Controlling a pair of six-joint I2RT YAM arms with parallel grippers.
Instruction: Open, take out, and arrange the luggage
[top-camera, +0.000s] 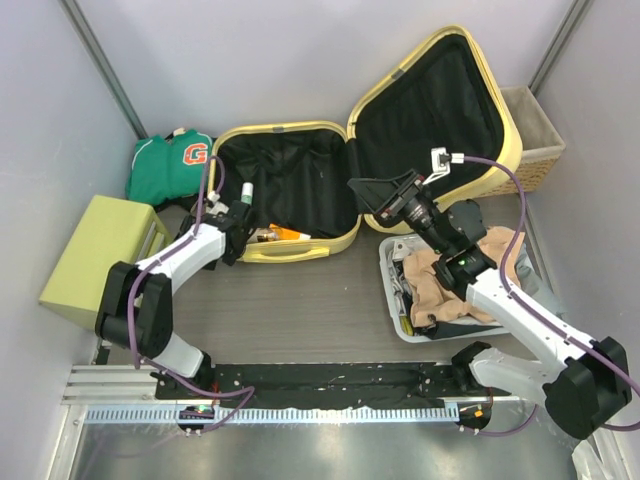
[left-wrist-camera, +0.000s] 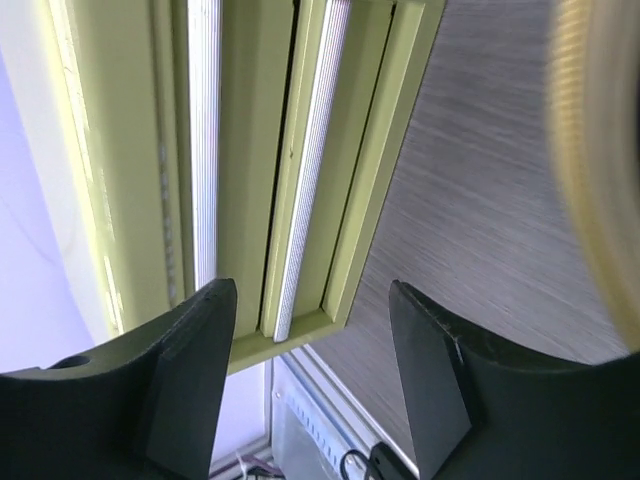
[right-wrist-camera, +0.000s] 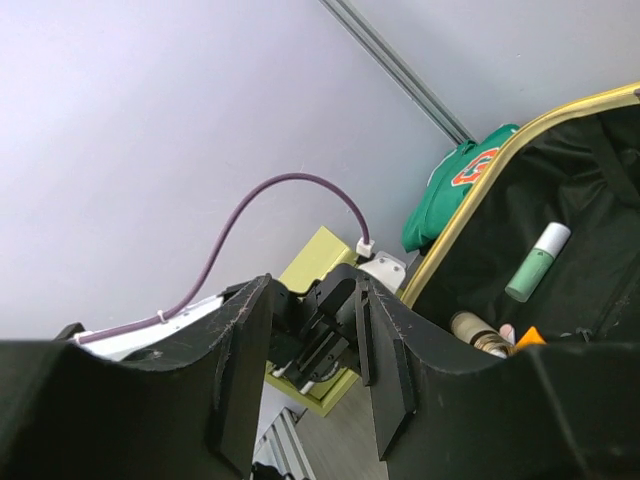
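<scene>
The yellow-rimmed suitcase lies open in the top view, its black base (top-camera: 290, 180) at the middle and its lid (top-camera: 430, 110) leaning back to the right. A white-and-green bottle (right-wrist-camera: 538, 262), a beige bottle (right-wrist-camera: 473, 330) and an orange item (top-camera: 288, 233) lie inside the base. My left gripper is open and empty at the suitcase's front left corner; its fingers point down toward the floor beside the yellow-green box. Above the suitcase's right side, where base and lid meet, hangs my right gripper, open with nothing between its fingers.
At the right, a pale bin (top-camera: 393, 300) holds folded clothes (top-camera: 435, 295). A yellow-green box (top-camera: 100, 250) stands at the left, with a folded green shirt (top-camera: 165, 165) behind it. Behind the lid is a wicker basket (top-camera: 535, 165). The floor (top-camera: 290, 310) in front is clear.
</scene>
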